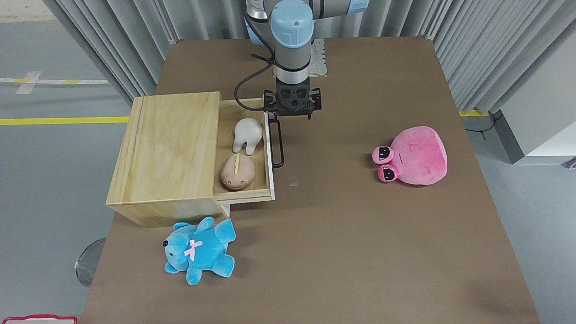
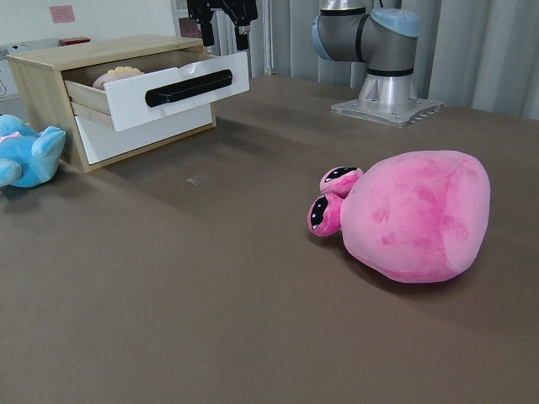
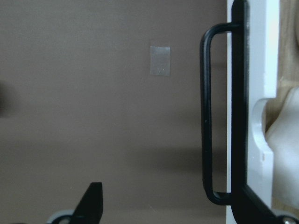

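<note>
A wooden drawer box [image 1: 167,151] stands on the table with its drawer pulled out. Inside lie a white tooth-shaped plush [image 1: 247,132] and a tan plush [image 1: 237,172]. The black handle [image 3: 205,112] runs along the white drawer front. My gripper [image 1: 292,113] is open just above the rear end of the drawer front, near the handle's rear end. In the wrist view one finger overlaps the handle's lower end and the other is over bare table. Whether it touches the handle I cannot tell.
A blue bear [image 1: 210,248] lies in front of the box. A pink plush [image 1: 416,156] lies on the right. The middle and near right of the brown table [image 1: 367,243] are clear. The arm's base stands at the back.
</note>
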